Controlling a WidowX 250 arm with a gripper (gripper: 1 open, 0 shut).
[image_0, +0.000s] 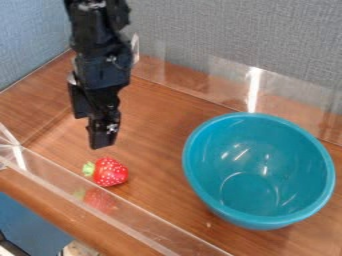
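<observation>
A red strawberry with green leaves (108, 172) lies on the wooden surface near the front left, behind a clear low wall. My black gripper (102, 128) hangs above and a little behind the strawberry, pointing down and apart from it; it looks open, with nothing visible between its fingers, though the side-on view partly hides them. A teal bowl (259, 170) stands at the right, empty.
Clear plastic walls edge the wooden surface (163, 120) at the front (160, 230) and back, with a grey textured panel (241, 40) behind. Bare wood lies between the strawberry and the bowl.
</observation>
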